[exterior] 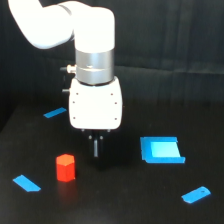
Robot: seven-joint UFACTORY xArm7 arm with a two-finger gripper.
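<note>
A white robot arm hangs from the top left, its gripper (96, 147) pointing down above the black table, to the upper right of a red hexagonal block. The fingers look dark against the background, and whether they are apart or together is unclear. To the right lies a pale square (164, 150) framed by blue tape (146, 150).
Short blue tape strips mark the table at the lower left (26, 183), lower right (196, 194) and back left (54, 112). The dark surface between the hexagonal block and the taped square is clear.
</note>
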